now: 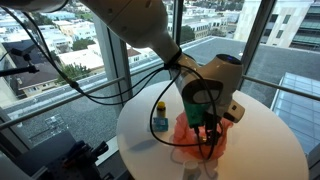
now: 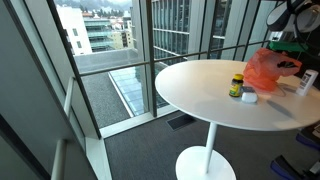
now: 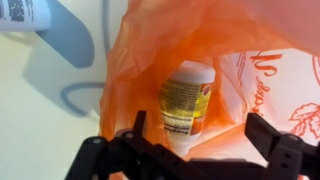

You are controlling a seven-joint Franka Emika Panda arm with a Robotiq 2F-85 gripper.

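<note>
Inside an open red-orange plastic bag (image 3: 140, 50) lies a small bottle (image 3: 187, 100) with a white cap and a yellowish, dark-printed label. My gripper is open above it in the wrist view, one dark finger on either side of the bottle's lower end. Nothing is held between them. From exterior view 1 the arm covers much of the bag (image 1: 185, 134), which rests on the round white table (image 1: 145, 153). The bag (image 2: 262, 70) stands near the table's far right part in exterior view 2, its contents hidden there.
A yellow-capped dark bottle (image 2: 237, 85) and a small pale blue-white item (image 2: 249, 97) stand beside the bag. A white bottle (image 2: 307, 83) is on its other side. Clear tabletop (image 2: 195, 85) spreads to the left, with windows behind.
</note>
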